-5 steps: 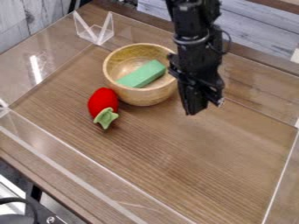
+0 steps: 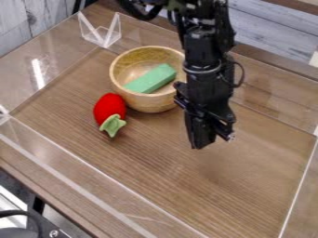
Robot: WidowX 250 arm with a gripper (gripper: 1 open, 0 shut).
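Observation:
My black gripper hangs over the middle of the wooden table, right of the bowl, pointing down with no object visible at its tip; it looks shut. A tan bowl holds a green block. A red object with a green part lies on the table left of the gripper, in front of the bowl.
A clear angular plastic item stands at the back left. The table is bare in front and to the right. A black cable or part shows at the lower left corner.
My arm and gripper have moved slightly toward the front and left over the last second. The bowl, block and red object have stayed in place.

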